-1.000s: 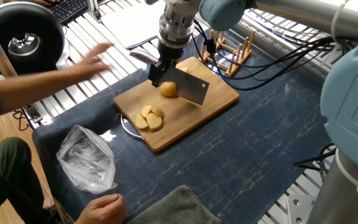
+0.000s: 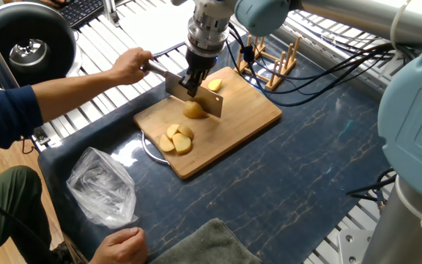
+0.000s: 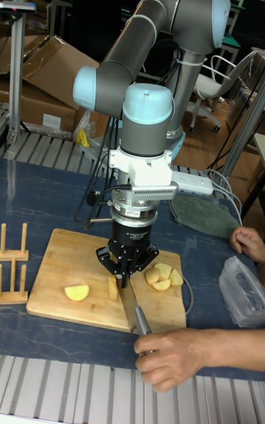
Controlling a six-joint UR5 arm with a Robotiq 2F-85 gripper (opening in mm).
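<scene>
A knife with a broad metal blade point(image 2: 209, 103) stands over the wooden cutting board point(image 2: 233, 117). A person's hand point(image 2: 130, 67) holds its handle point(image 3: 142, 319). My gripper point(image 2: 190, 83) points down at the blade's upper edge, its fingers close together around or against the blade. Whether they clamp it cannot be told. Beside the blade lies a potato piece point(image 2: 193, 110), which shows narrow and partly hidden in the other view. Several cut potato pieces point(image 2: 179, 139) lie together near one edge of the board. One more cut piece point(image 3: 76, 292) sits apart on the blade's other side.
A wooden peg rack point(image 2: 273, 70) stands beyond the board, with dark cables hanging near it. On the dark cloth are a clear plastic bag point(image 2: 102, 189) and a grey towel point(image 2: 207, 246). The person's other hand point(image 2: 123, 246) rests at the edge.
A second ago the person's hand was off the handle; now it grips it. The knife has shifted toward the person, left through the gripper, and its blade has turned slightly. The gripper has moved little.
</scene>
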